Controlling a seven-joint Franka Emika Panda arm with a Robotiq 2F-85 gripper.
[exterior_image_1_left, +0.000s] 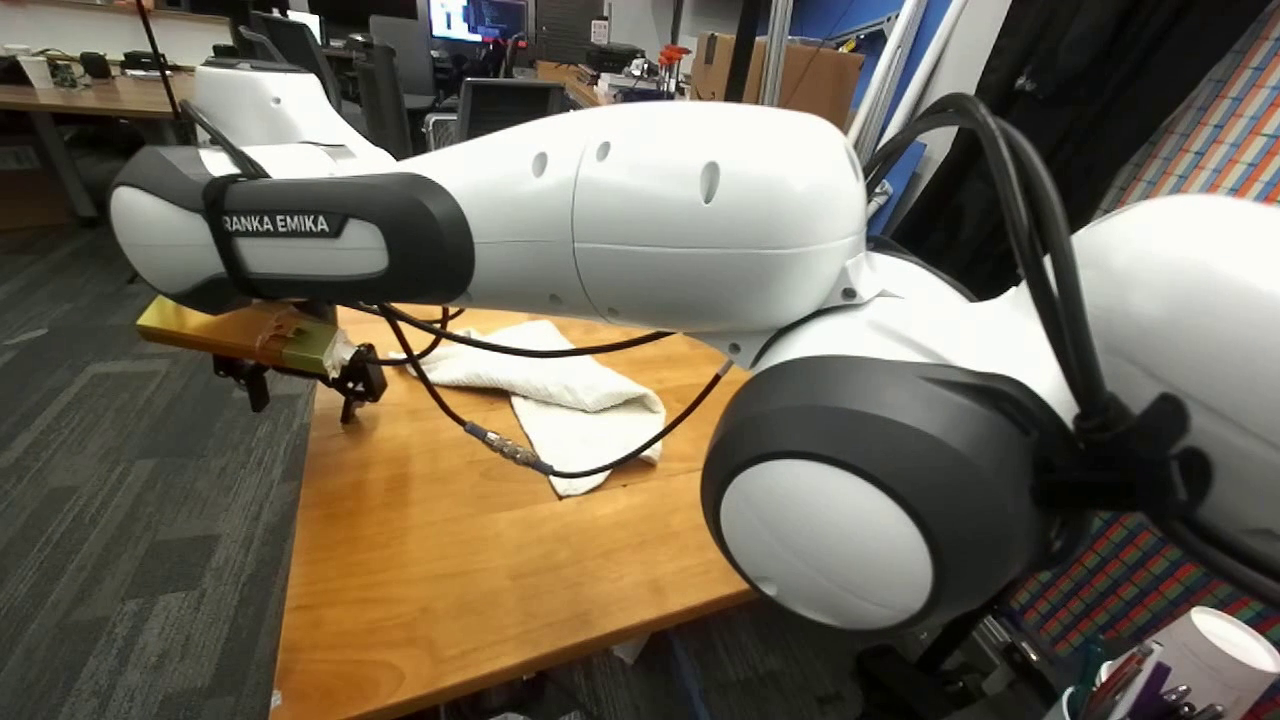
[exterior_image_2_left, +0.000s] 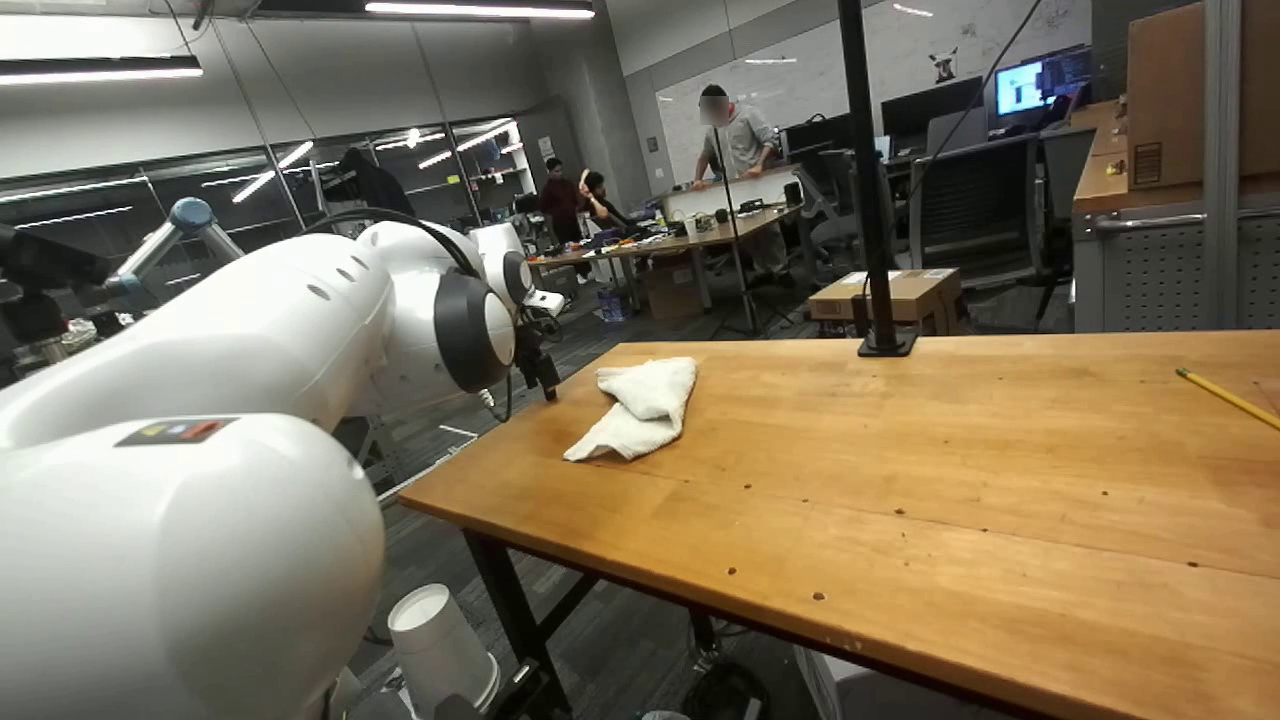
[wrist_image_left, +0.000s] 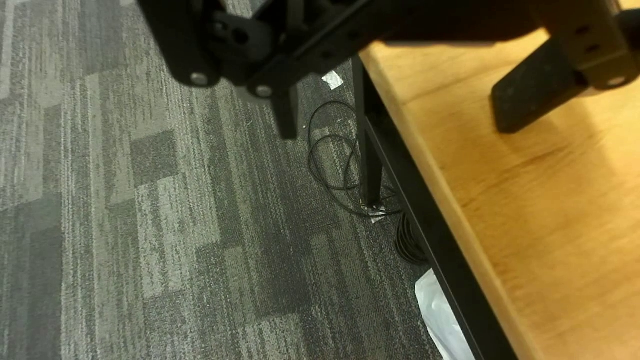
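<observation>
A white cloth (exterior_image_1_left: 584, 414) lies crumpled and partly folded on the wooden table (exterior_image_1_left: 480, 576); the second exterior view shows the same cloth (exterior_image_2_left: 648, 402) near the table's end. My gripper (exterior_image_1_left: 302, 406) is at the table's edge, off to one side of the cloth and apart from it. In the wrist view the gripper stands open, its fingers wide apart with nothing between them. One finger (wrist_image_left: 286, 114) hangs over the carpet, the other over the tabletop. No cloth shows in the wrist view.
A pencil (exterior_image_2_left: 1230, 398) lies far along the tabletop, and a black post (exterior_image_2_left: 882, 240) stands at its back edge. Most of the table is bare. Black cables (wrist_image_left: 336, 162) lie on the floor beside the table leg.
</observation>
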